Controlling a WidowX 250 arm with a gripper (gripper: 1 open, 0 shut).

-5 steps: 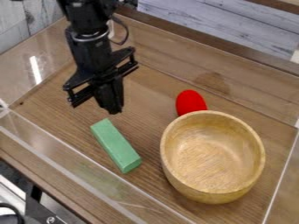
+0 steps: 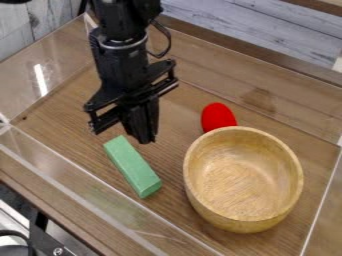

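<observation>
A black gripper [image 2: 142,123] hangs over the table, above and just behind a light green bar [image 2: 134,167] lying flat near the front. The gripper looks shut, and I see nothing held in it. A red rounded object [image 2: 218,117] sits right of the gripper, just behind a large pale wooden bowl [image 2: 241,205], which stands empty at the front right, to the right of the green bar.
The wooden table [image 2: 267,95] has bare room at the back, on the left and at the far right. A pale plank surface [image 2: 227,30] runs behind it. Dark cables lie at the bottom-left corner, beside the table's edge.
The gripper has shifted a little to the right and lower in the picture, toward the red object. The green bar, red object and bowl stay where they were.
</observation>
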